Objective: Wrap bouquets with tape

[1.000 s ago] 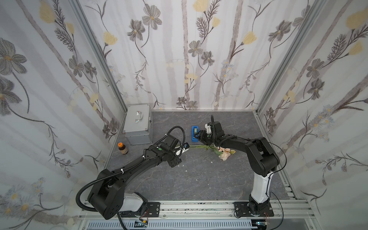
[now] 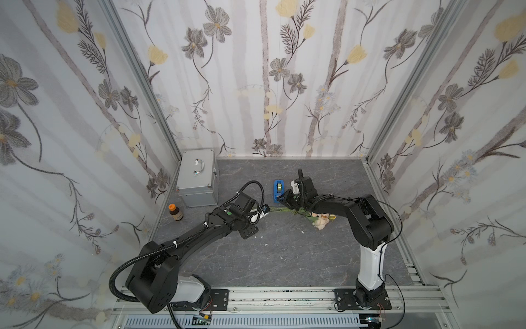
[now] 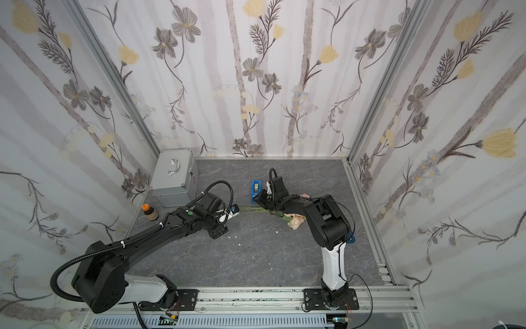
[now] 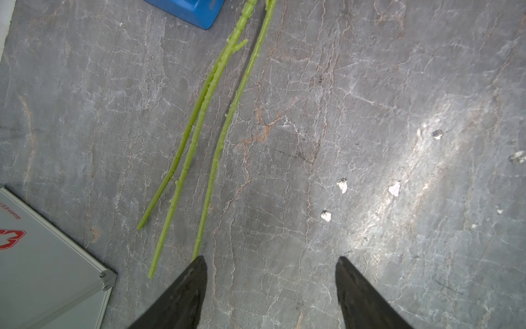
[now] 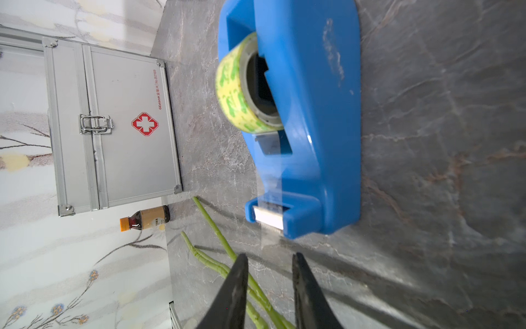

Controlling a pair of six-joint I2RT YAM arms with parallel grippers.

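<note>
A blue tape dispenser [image 5: 334,137] with a green-patterned tape roll [image 5: 230,90] stands at centre; a clear strip runs down over its cutter. My right gripper is just in front of the cutter, its fingertips part-way apart, nothing visibly held. Flower stems [image 4: 194,142] lie beside the dispenser, their pale heads [image 2: 320,221] under and in front of the right forearm in the top left view. My left gripper is open above the bare table near the stem ends, with nothing between its fingers.
A silver first-aid case [image 2: 194,181] stands at back left, with a brown bottle [image 2: 176,213] in front of it. Small white scraps [image 4: 394,188] dot the table. The front middle of the table [image 2: 290,257] is mostly clear.
The right gripper has moved slightly left and toward the front, lower along the dispenser. The left arm has not visibly moved.
</note>
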